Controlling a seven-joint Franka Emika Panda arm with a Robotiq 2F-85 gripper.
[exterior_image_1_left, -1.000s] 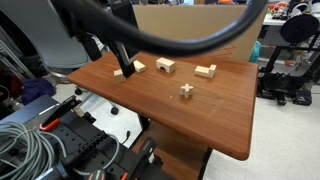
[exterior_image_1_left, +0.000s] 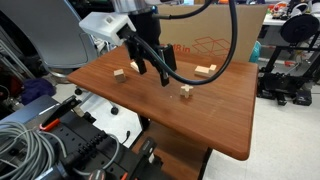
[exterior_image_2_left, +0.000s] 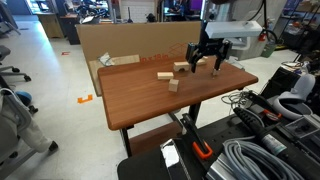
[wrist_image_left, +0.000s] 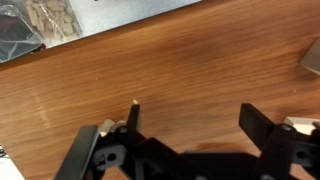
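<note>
My gripper (exterior_image_1_left: 151, 72) hangs over the wooden table (exterior_image_1_left: 220, 120), its two fingers spread apart with nothing between them. In the wrist view, the gripper has bare table between its fingertips. Small pale wooden blocks lie scattered on the table. A cross-shaped block (exterior_image_1_left: 186, 91) sits right of the gripper, while a longer block (exterior_image_1_left: 205, 71) lies farther back. To the left is a small block (exterior_image_1_left: 119, 75). Exterior view 2 shows an upright block (exterior_image_2_left: 173, 86) toward the front. Parts of a pale block (wrist_image_left: 105, 127) show beside the left finger.
A large cardboard box (exterior_image_1_left: 210, 40) stands along the back. A clear bag of wooden pieces (wrist_image_left: 52, 17) shows at the wrist view's upper left. Cables (exterior_image_1_left: 28, 150) lie coiled beside the arm's base. The table's right front portion is clear.
The arm has swung rightward in exterior view 1, bringing the open gripper from the left blocks toward the table's middle. The blocks still in view have not visibly moved.
</note>
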